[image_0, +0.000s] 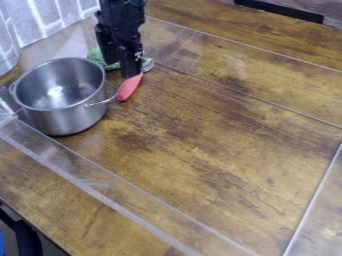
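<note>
My black gripper (122, 58) is at the top left, above a green cloth (144, 63) and behind a steel pot (59, 96). A red spoon-like object (128, 87) lies just right of the pot, below the gripper. The fingertips are dark and small, so their opening and anything between them is hard to tell.
The wooden table (227, 140) is clear across the middle and right. Transparent strips run along its near left and right sides. A pale curtain or wall (34, 25) stands at the back left.
</note>
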